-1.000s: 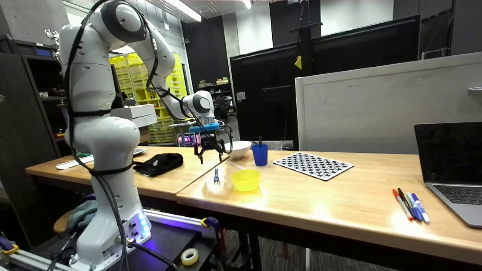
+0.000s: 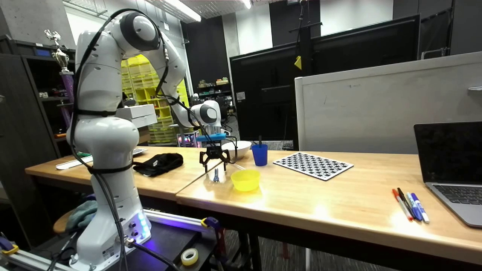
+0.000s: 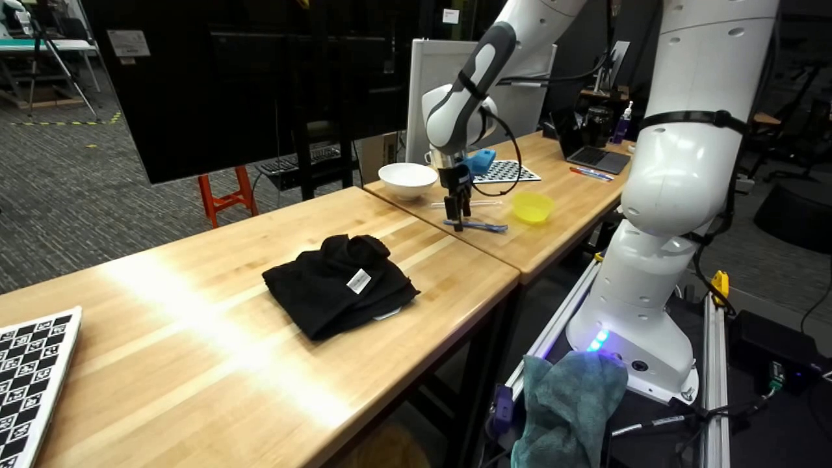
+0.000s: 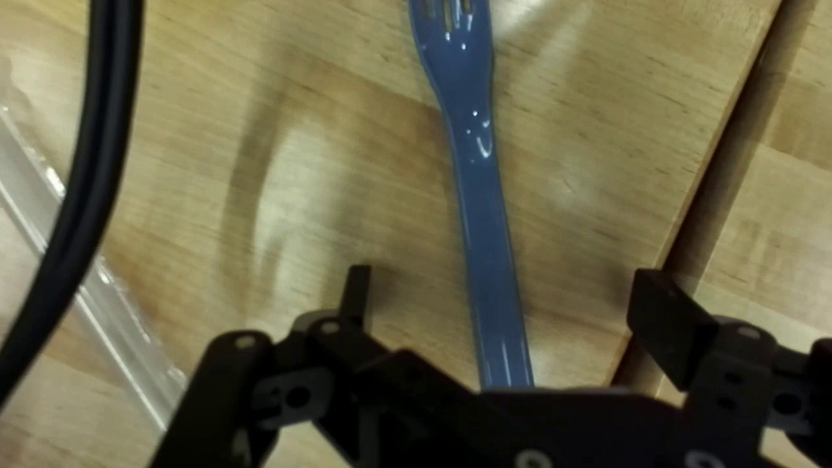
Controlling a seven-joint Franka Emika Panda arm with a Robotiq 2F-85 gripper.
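Note:
A blue-grey fork (image 4: pixel 485 210) lies flat on the wooden table, its tines toward the top of the wrist view and its handle running down between my fingers. My gripper is open low over the handle, one finger (image 4: pixel 357 292) to the left of it and the other to the right, neither touching it. The handle's end is hidden behind the gripper body. In exterior view 1 the fork (image 2: pixel 216 175) shows just under the gripper (image 2: pixel 217 169). Beside it stands a translucent yellow bowl (image 2: pixel 246 180).
A clear plastic utensil (image 4: pixel 109 304) lies left of the fork in the wrist view. Behind the gripper are a white bowl (image 3: pixel 407 179) and a blue cup (image 2: pixel 260 155). A black cloth (image 3: pixel 340 285) lies on the adjoining table. The table seam (image 4: pixel 721 168) runs close to my right finger.
My gripper has come down and slightly right in exterior view 1, from above and behind the fork to around its handle. The fork and bowls have not moved.

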